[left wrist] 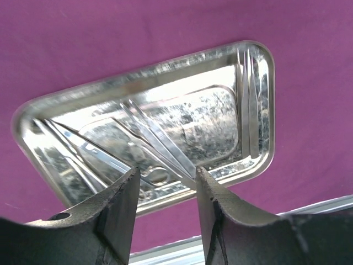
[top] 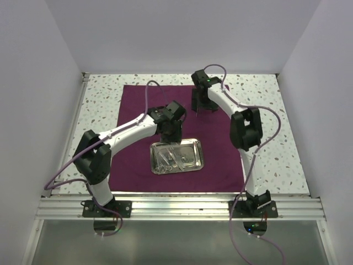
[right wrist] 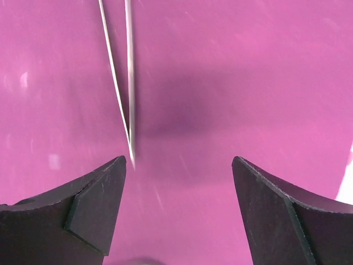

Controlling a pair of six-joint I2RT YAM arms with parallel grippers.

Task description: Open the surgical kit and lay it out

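The metal tray (top: 199,144) rests on the purple cloth with scissors-like tools (left wrist: 83,157), tweezers (left wrist: 165,141) and a few slim pointed tools (left wrist: 253,116) in it. Over the tray hovers my left gripper, its fingers apart and nothing held between them. A slim two-pronged instrument, which looks like tweezers (right wrist: 131,72), lies on the cloth toward the back. Just beside its tip, my right gripper is spread wide and empty; the instrument's other end runs out of the right wrist view.
Purple cloth (top: 220,165) covers the middle of the speckled table (top: 276,143). A grey curved edge (right wrist: 140,260) peeks in at the bottom of the right wrist view; I cannot tell what it is. Cloth to the tray's right is bare.
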